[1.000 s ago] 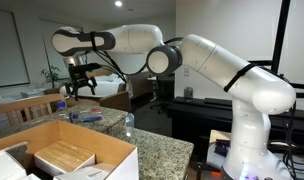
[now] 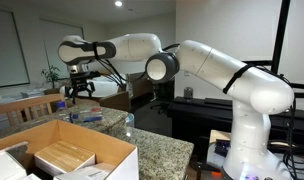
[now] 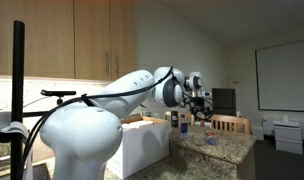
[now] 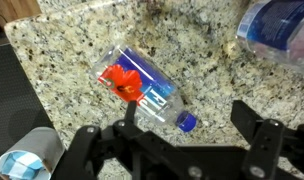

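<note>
A clear bottle (image 4: 144, 88) with a red and blue label and a blue cap lies on the speckled counter in the wrist view. My gripper is open above its cap end. The dark fingers (image 4: 254, 125) stand apart, and I see nothing held between them. From the side, the gripper (image 2: 82, 91) hangs over the far part of the counter, above the lying bottle (image 2: 90, 116). Whether the fingers touch the bottle cannot be told.
Another bottle (image 4: 282, 32) fills the wrist view's upper right, and a white cylindrical item (image 4: 30, 157) sits lower left. A clear bottle (image 2: 130, 125) stands nearer the arm's base. The large open cardboard box (image 2: 114, 153) occupies the counter's near left.
Over the last second the arm's far end and gripper have shifted slightly right and down in exterior view 1. The bottles and box look unmoved.
</note>
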